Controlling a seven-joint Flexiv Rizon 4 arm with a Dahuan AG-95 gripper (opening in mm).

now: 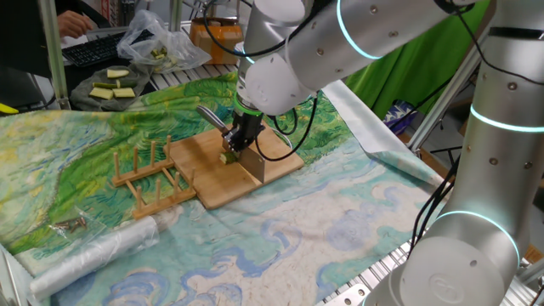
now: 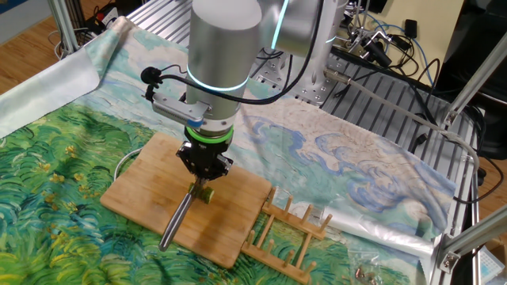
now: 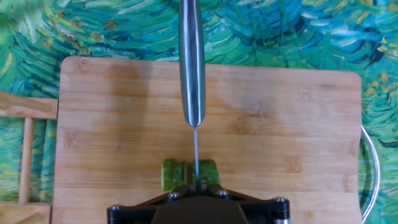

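My gripper (image 2: 203, 174) is shut on a knife above the cutting board (image 1: 197, 166). The steel handle (image 3: 193, 68) sticks out away from the gripper, toward the board's far side in the wrist view. Below the fingers, the broad blade (image 1: 253, 164) stands on edge, low over the board. Green cucumber pieces lie at the blade: one (image 3: 169, 174) is left of it in the wrist view, and another (image 3: 210, 171) is on its right. The fingers partly cover them, so whether the cut goes right through cannot be told. Exterior view 2 shows cucumber (image 2: 207, 195) beside the knife.
A wooden peg rack (image 1: 157, 189) adjoins the board. Near it lie a clear plastic roll (image 1: 95, 253) and a small bag (image 1: 70, 225). Cut vegetable pieces (image 1: 113, 85) rest on a dark bag at the back left. The patterned cloth (image 1: 340, 229) in front is mostly bare.
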